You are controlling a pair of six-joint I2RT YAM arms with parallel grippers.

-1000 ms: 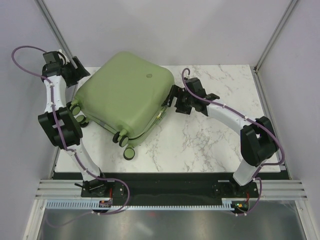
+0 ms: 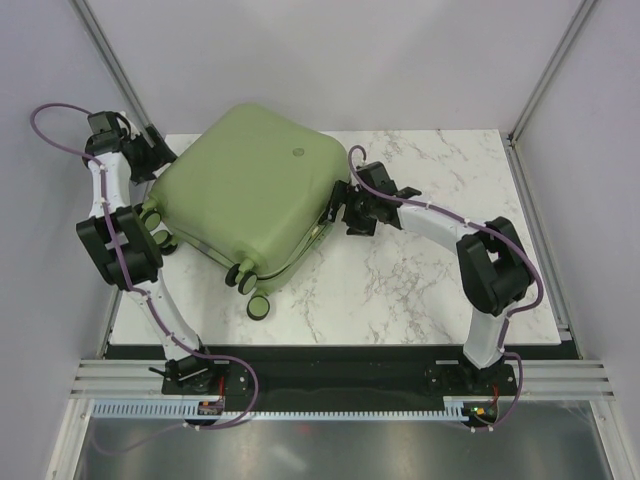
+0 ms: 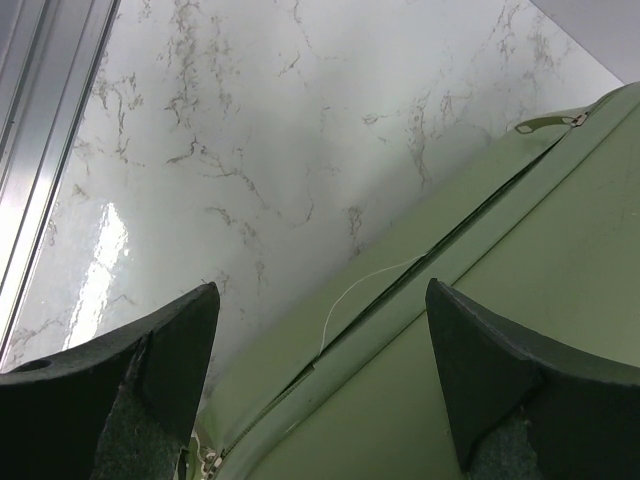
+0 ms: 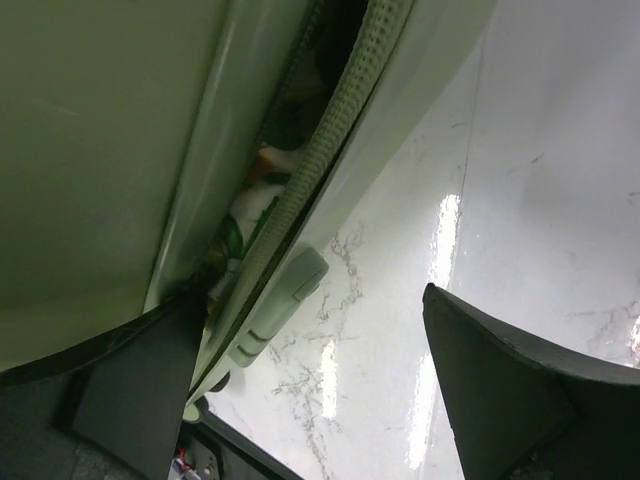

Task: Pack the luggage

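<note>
A large green suitcase lies tilted across the left half of the table, its wheels toward the lower left. The lid is down, but a gap shows along its right side, with colorful contents visible inside. Beside this gap runs a zipper tape, and a grey-green latch sits on the outer wall. My right gripper stands open at that side, its left finger against or very near the gap. At the far left edge my left gripper is open, with its right finger over the suitcase side.
The white marbled table is bare on the right and in front of the suitcase. A metal rail and wall stand close to the left arm. A thin pale thread hangs from the seam on the suitcase's left side.
My right gripper has moved slightly left and toward the front, closer to the suitcase's side, its arm swinging inward. The left gripper has shifted slightly toward the front. The suitcase has not visibly moved.
</note>
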